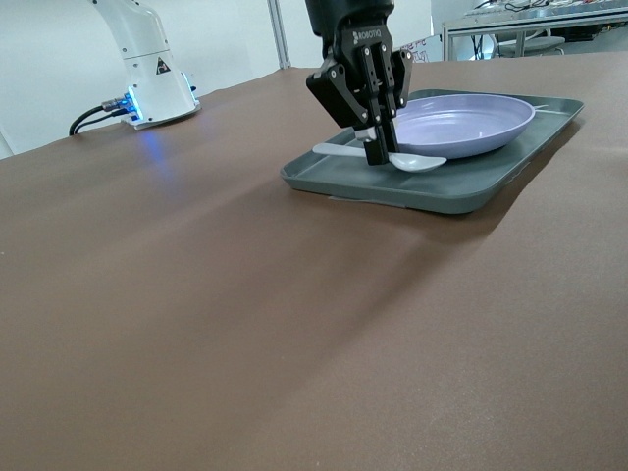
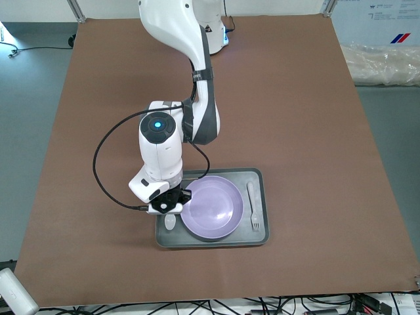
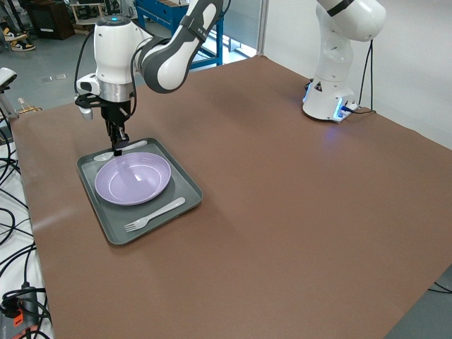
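Note:
My black gripper (image 1: 383,149) is low over the spoon (image 1: 420,163) at the tray's edge, its tips at the handle; whether it is shut on it I cannot tell. A grey tray (image 3: 180,212) holds a lilac plate (image 3: 133,178), the white spoon beside it and a white fork (image 3: 155,215) on the other side. In the left view the arm hides much of the spoon, with its bowl (image 2: 170,222) showing.
My white arm (image 3: 328,99) stands on the brown table (image 3: 296,226). The table around the tray is clear; cables lie along one edge.

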